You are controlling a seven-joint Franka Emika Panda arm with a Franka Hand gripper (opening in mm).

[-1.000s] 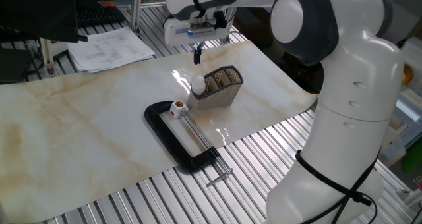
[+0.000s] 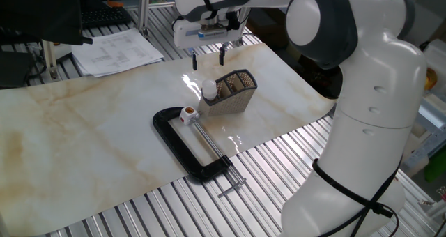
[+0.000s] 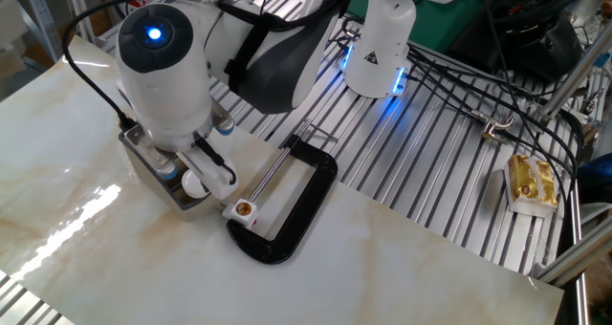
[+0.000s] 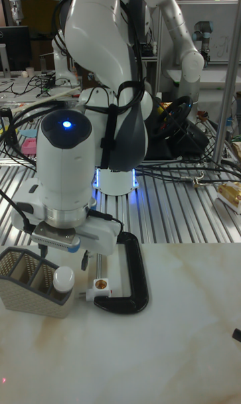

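Observation:
A grey-beige perforated basket (image 2: 231, 102) with several compartments stands on the marbled board. In its end compartment sits a white round-capped object (image 2: 209, 90), its top showing above the rim; the same white cap (image 4: 64, 279) is at the basket's right end in exterior view 3. My gripper (image 2: 208, 59) hangs above and behind the basket, its two dark fingers (image 2: 221, 57) spread wide with nothing between them. From exterior view 2 the arm covers most of the basket (image 3: 153, 170), and the fingertips are hidden there.
A black C-clamp (image 2: 182, 150) with a white block (image 2: 189, 115) on its screw end lies close beside the basket, reaching over the board's edge. Papers (image 2: 116, 52) lie at the back left. The marbled board (image 2: 77, 146) is clear on the left.
A second ago the fingers were together; they have spread wide apart now. Arm, basket and clamp have stayed in place.

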